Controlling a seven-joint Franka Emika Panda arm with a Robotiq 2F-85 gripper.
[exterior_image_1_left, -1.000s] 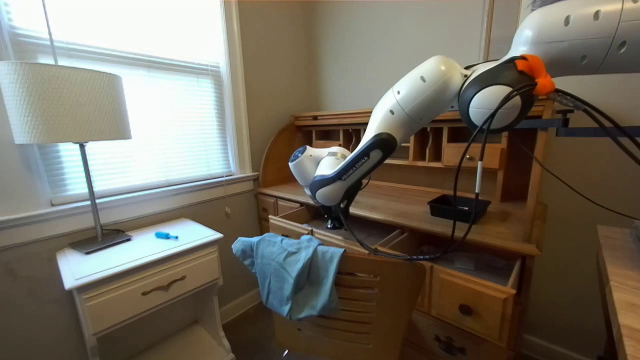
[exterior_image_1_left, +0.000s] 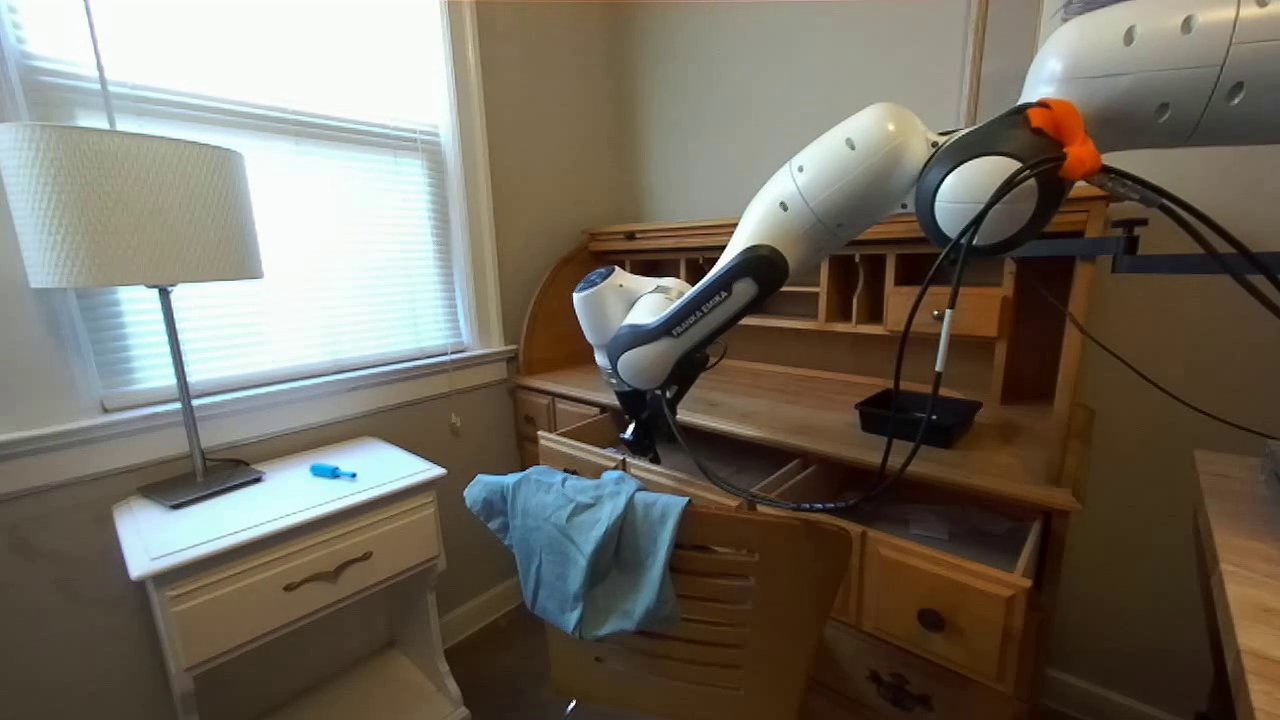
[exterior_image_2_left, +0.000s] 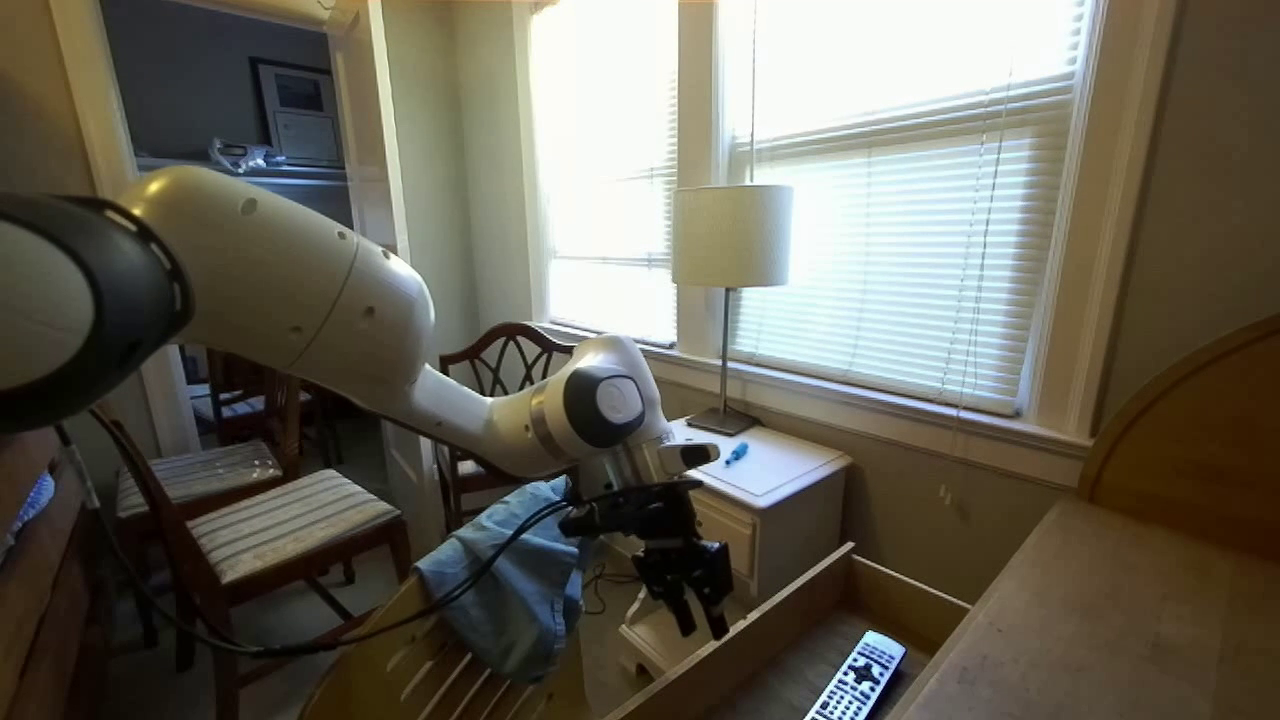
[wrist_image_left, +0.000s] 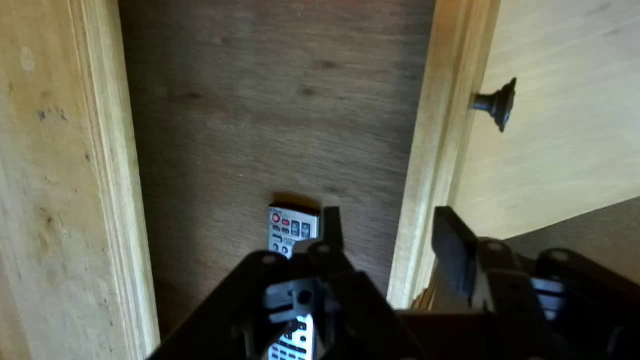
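Observation:
My gripper stands part open, its two black fingers apart with nothing held between them. In the wrist view, the top edge of the drawer front (wrist_image_left: 415, 198) runs behind the gap; whether either finger touches it I cannot tell. A silver-grey remote control (exterior_image_2_left: 859, 679) lies on the floor of the pulled-out drawer (wrist_image_left: 258, 114), partly covered by one finger in the wrist view. From the second exterior view, the gripper (exterior_image_2_left: 704, 622) hangs fingers down near the drawer's front wall (exterior_image_2_left: 768, 642), with the remote to its right.
A dark knob (wrist_image_left: 499, 104) sticks out beside the drawer. A chair with a blue cloth (exterior_image_1_left: 588, 540) over its back stands close in front of the desk. A black tray (exterior_image_1_left: 918, 418) rests on the desktop. On the white nightstand (exterior_image_1_left: 396, 468) lies a blue item (exterior_image_1_left: 332, 472).
My hand has shifted left in the first exterior view and now tilts differently, so more of the gripper shows above the drawer. The cable moved with the arm; the furniture is unchanged.

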